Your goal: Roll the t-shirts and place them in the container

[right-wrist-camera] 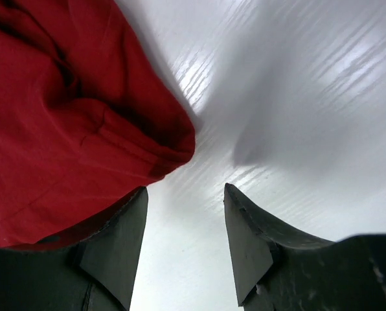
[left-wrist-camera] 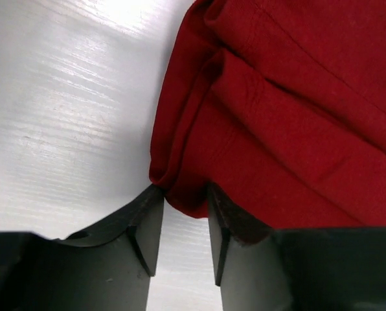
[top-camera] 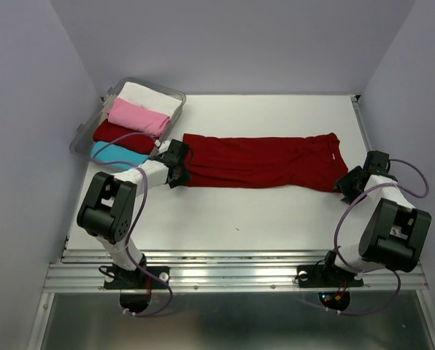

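Observation:
A dark red T-shirt (top-camera: 254, 160) lies folded into a long strip across the white table. My left gripper (top-camera: 179, 179) is at its lower left end; in the left wrist view its fingertips (left-wrist-camera: 186, 201) are partly apart at the shirt's folded corner (left-wrist-camera: 186, 188), and whether fabric is between them is unclear. My right gripper (top-camera: 347, 186) is at the lower right end, open; in the right wrist view its fingers (right-wrist-camera: 251, 246) are apart, just short of the red corner (right-wrist-camera: 167, 155).
A grey tub (top-camera: 82, 138) at the upper left holds white, pink, red and blue folded cloths. The table's front half (top-camera: 239, 222) is clear.

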